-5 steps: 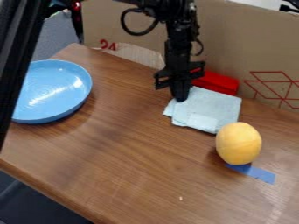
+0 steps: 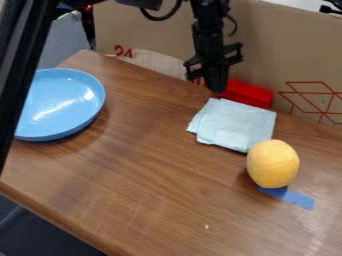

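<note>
My black gripper (image 2: 215,83) hangs above the far edge of the table, just over and behind a folded pale blue cloth (image 2: 235,125); it looks shut, with nothing visible in it. A red block (image 2: 250,93) lies behind the cloth, partly hidden by the gripper. A yellow oval object (image 2: 273,164) sits at the right on or beside a strip of blue tape (image 2: 294,198).
A blue plate (image 2: 60,100) lies at the left of the wooden table (image 2: 147,190). A cardboard panel (image 2: 301,70) stands along the back. The middle and front of the table are clear.
My gripper has risen from the cloth's far left part and moved slightly back and to the right. The cloth appears to lie as before.
</note>
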